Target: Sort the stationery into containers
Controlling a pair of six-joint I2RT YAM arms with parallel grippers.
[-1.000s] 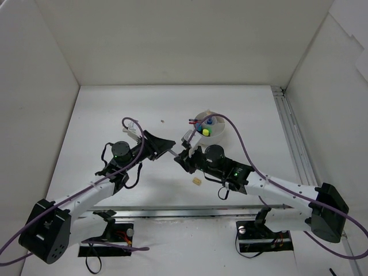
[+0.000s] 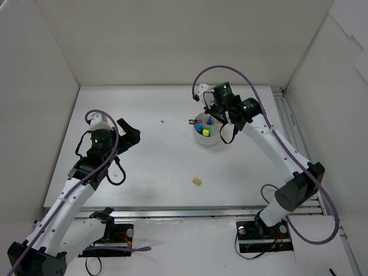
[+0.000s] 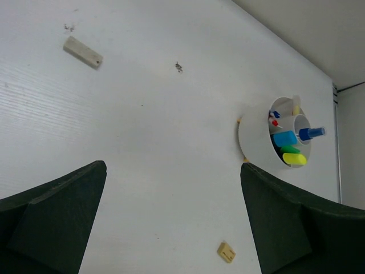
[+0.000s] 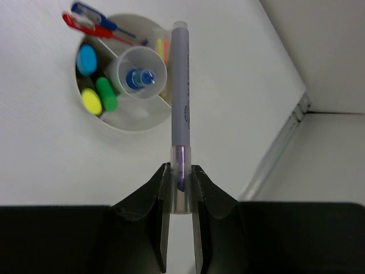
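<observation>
A round white divided container (image 2: 203,139) holds pens, markers and a small cup with blue items, seen also in the left wrist view (image 3: 256,142) and right wrist view (image 4: 131,120). My right gripper is shut on a grey pen (image 4: 180,85) with a clear end, held above the container's right side. In the top view the right gripper is over the container, partly hidden by its wrist. My left gripper stands open over empty table, left of the container, nothing between its fingers.
A small yellowish block (image 2: 196,181) lies on the front middle of the table, and a light oblong piece (image 3: 82,52) shows in the left wrist view. The table's left and middle are mostly clear. Walls and a metal rail border the right.
My right arm has moved from the table's middle back and rightward to the container, carrying the pen. My left arm has drawn away to the left, apart from the pen.
</observation>
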